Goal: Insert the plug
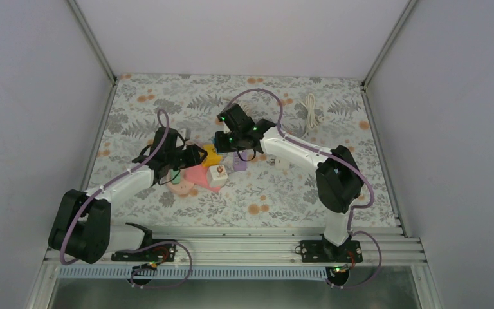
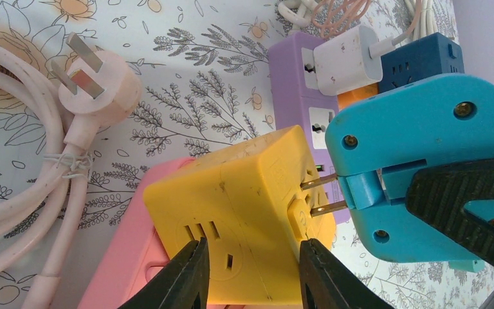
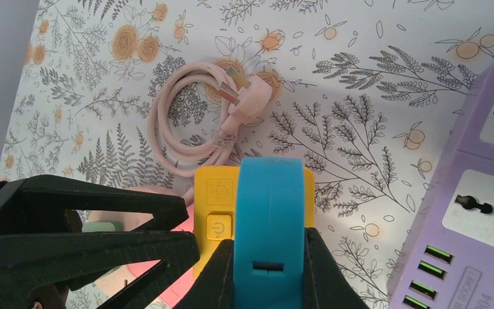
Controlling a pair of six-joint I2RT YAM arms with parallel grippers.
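A blue plug with two metal prongs is in my right gripper, shut on it. In the left wrist view the prongs reach to the side face of a yellow socket cube, by its button; whether they enter holes there is hard to tell. My left gripper is part open, its fingertips at the cube's lower part, one either side of the visible front face; a firm grip is not clear. The cube sits on something pink.
A purple power strip lies to the right, with a white adapter in it. Coiled pink cables with a plug lie behind the cube. A white cube stands in front.
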